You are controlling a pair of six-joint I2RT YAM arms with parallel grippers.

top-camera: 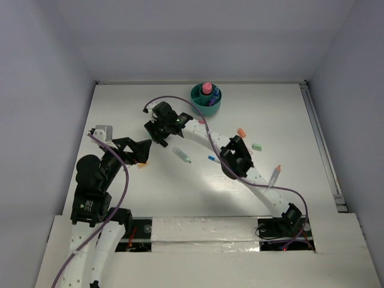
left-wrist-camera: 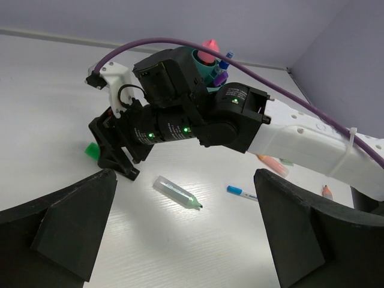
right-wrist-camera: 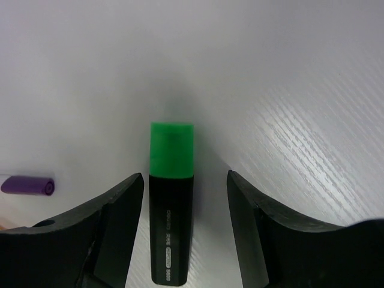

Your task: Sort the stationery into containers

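Below my right gripper lies a green and black block-shaped item (right-wrist-camera: 171,204), between its spread fingers, which stand clear of both sides. Its green end (left-wrist-camera: 92,150) shows in the left wrist view; from the top my right gripper (top-camera: 156,133) hides it. My left gripper (top-camera: 144,151) is open and empty at the left. A teal divided container (top-camera: 207,110) at the back holds a pink item (top-camera: 206,88) and blue and purple ones. On the table lie a green-tipped marker (top-camera: 182,155), a blue-ended pen (top-camera: 214,159) and an orange item (top-camera: 241,132).
A small green item (top-camera: 257,147) and an orange-ended one (top-camera: 275,176) lie at the right. Another orange piece (top-camera: 143,165) sits by my left gripper. A purple-ended pen (right-wrist-camera: 27,185) lies beside the block. My right arm stretches across the table; the far left is clear.
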